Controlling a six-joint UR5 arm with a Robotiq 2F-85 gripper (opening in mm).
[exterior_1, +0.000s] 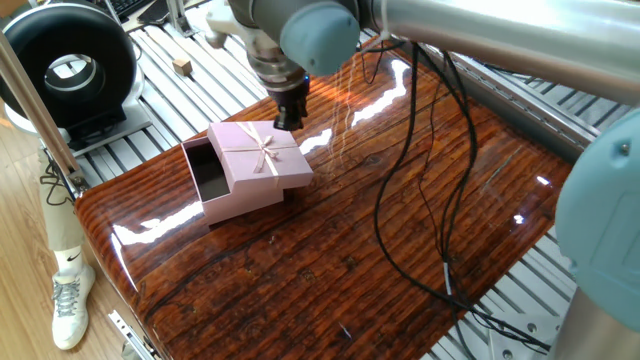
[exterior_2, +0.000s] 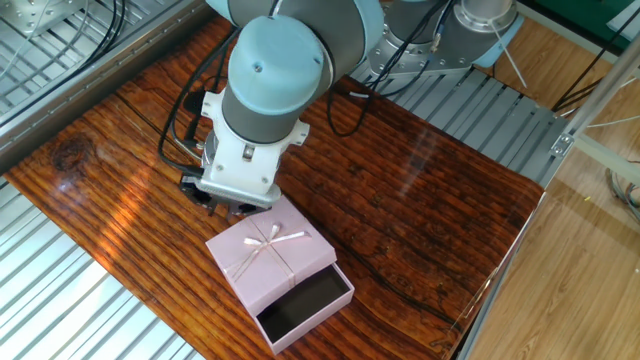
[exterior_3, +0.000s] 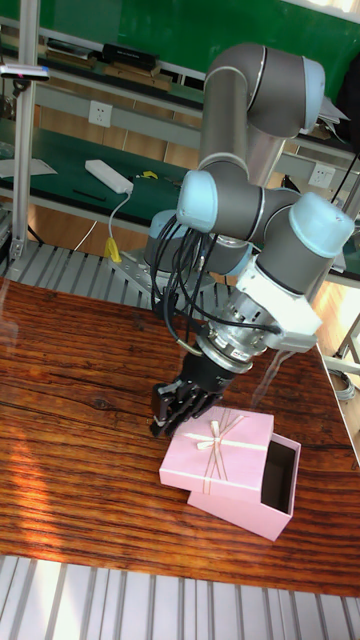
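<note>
A pink gift box stands on the glossy wooden table. Its lid (exterior_1: 240, 163), tied with a pale ribbon bow (exterior_2: 268, 243), sits shifted along the base (exterior_3: 247, 515), so one end of the dark interior (exterior_2: 302, 303) lies uncovered. My black gripper (exterior_3: 170, 418) points down just beside the lid's edge, on the side away from that opening. In exterior view 1 it shows as a dark shape (exterior_1: 290, 115) behind the lid. Whether the fingers touch the lid is unclear, and their spacing is hard to make out. Nothing visible hangs from them.
Loose black cables (exterior_1: 410, 150) drape from the arm over the table (exterior_1: 400, 280). Most of the tabletop around the box is bare. A small wooden block (exterior_1: 182, 67) and a black ring-shaped device (exterior_1: 120, 75) stand beyond the table's edge.
</note>
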